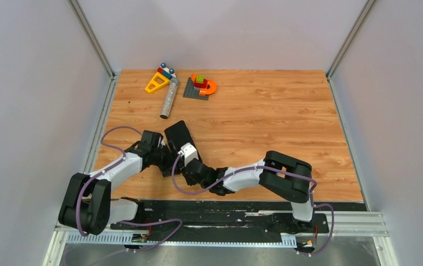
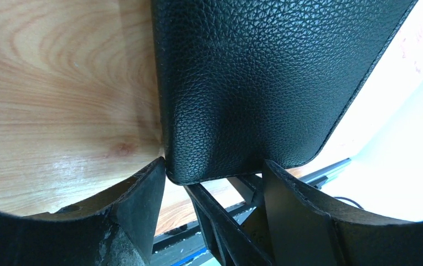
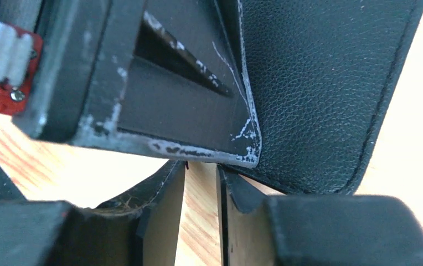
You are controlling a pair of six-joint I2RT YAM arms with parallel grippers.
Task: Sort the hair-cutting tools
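Note:
A black leather case (image 1: 177, 131) lies near the table's front left, both grippers at its near end. In the left wrist view the case (image 2: 259, 77) fills the upper middle, its end between the fingers of my left gripper, which stand apart. In the right wrist view the fingers of my right gripper are part open below the case (image 3: 325, 100); a black gripper body hides part of it. Whether either holds the case is unclear. No cutting tools are visible.
A silver cylinder (image 1: 170, 98), a yellow toy (image 1: 153, 84) with coloured bricks and a grey plate (image 1: 191, 93) with an orange toy stand at the back left. The right half of the table is clear.

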